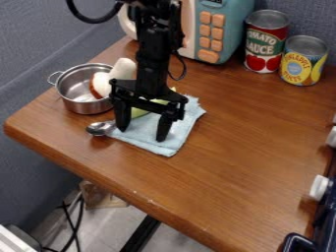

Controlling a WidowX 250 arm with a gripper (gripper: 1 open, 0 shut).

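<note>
My black gripper [141, 120] hangs low over a pale blue cloth [171, 143] on the wooden table, its fingers reaching down at either side; a yellow-green object behind it is mostly hidden. Whether anything is between the fingers I cannot tell. A metal spoon [100, 129] lies at the cloth's left edge. A steel pot [74, 94] stands at left with white items in it, partly hidden by the arm.
A teal toy microwave [225, 25], a red can [262, 49] and a yellow can [304, 62] stand at the back. Black-and-white equipment [312, 212] lines the right edge. The right half of the table [250, 157] is clear.
</note>
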